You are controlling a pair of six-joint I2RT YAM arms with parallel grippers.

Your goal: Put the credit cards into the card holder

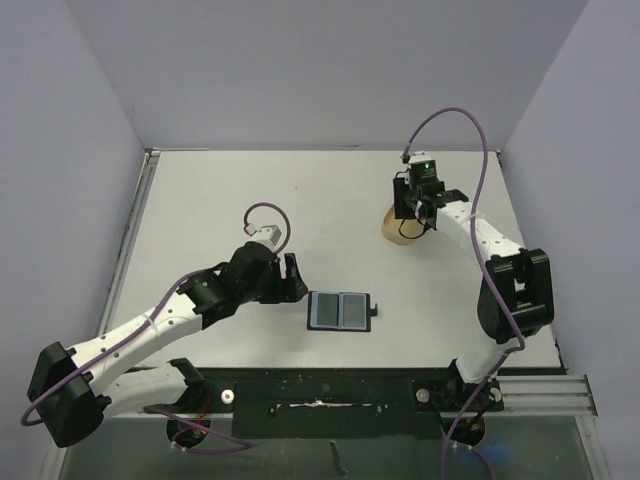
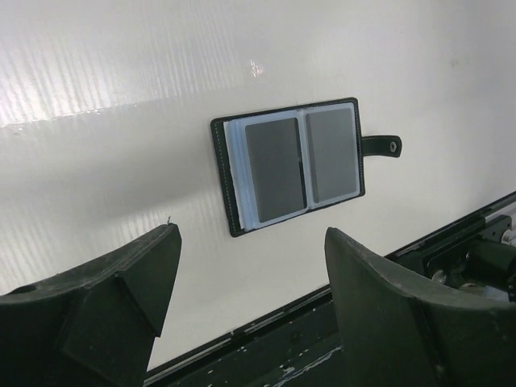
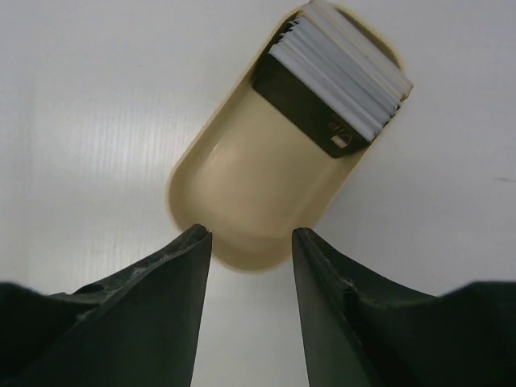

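The card holder (image 1: 339,311) lies spread open on the table, its clear sleeves facing up and a snap strap (image 2: 380,146) on its right side; grey shows in both sleeves. My left gripper stands open just left of the holder, empty. At the back right, my right gripper is over the near end of a tan tray, its fingers apart with nothing between them. A stack of cards (image 3: 343,68) stands on edge at the tray's far end, a dark one in front, beyond the fingertips.
The tan oval tray (image 3: 258,177) is bare in its near half. Clear white table (image 1: 250,185) extends across the left and middle. A dark frame bar (image 1: 320,400) runs along the front edge.
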